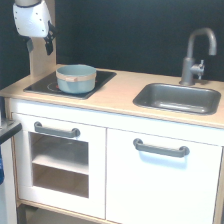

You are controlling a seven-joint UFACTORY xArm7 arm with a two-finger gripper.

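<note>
The gripper hangs at the upper left, above the back-left corner of the counter and well above the light blue pot. It is a white body with dark fingers; whether they are open or shut is hard to make out. The pot sits on the black stovetop.
A steel sink with a tall tap fills the right of the wooden counter, which is otherwise bare. Below are white cabinets with grey handles. A dark blue object stands at the left edge.
</note>
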